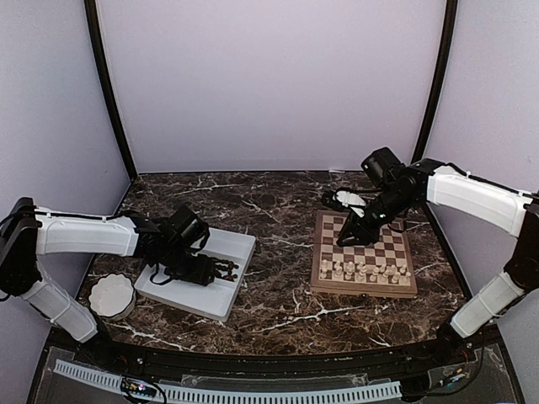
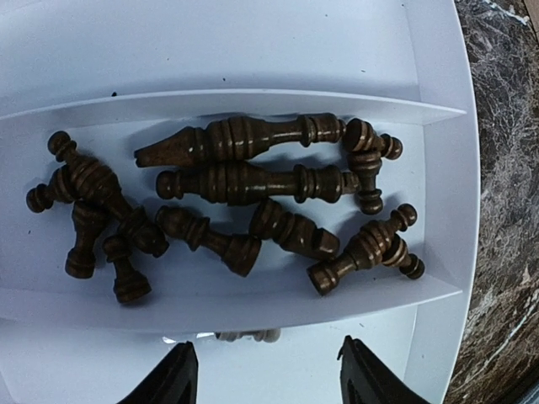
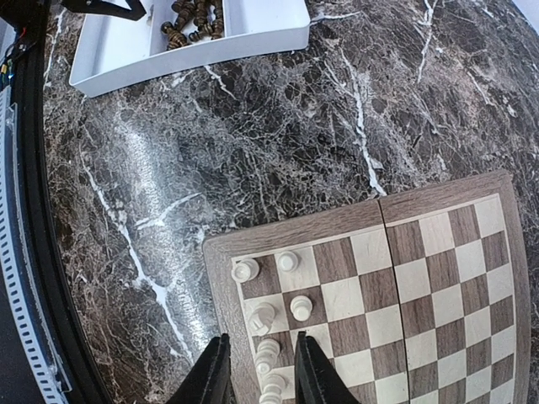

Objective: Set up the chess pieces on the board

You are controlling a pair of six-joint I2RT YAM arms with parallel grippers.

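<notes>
My left gripper is open over a white divided tray, empty between its fingers. Dark wooden pieces lie jumbled in the middle compartment, with a pale piece partly hidden behind the near divider. My right gripper hangs empty and part open above the chessboard. White pieces stand along the board's near side in the top view; the far squares are bare where visible.
A white scalloped dish sits at the front left. The marble table between tray and board is clear. Walls bound the sides and back.
</notes>
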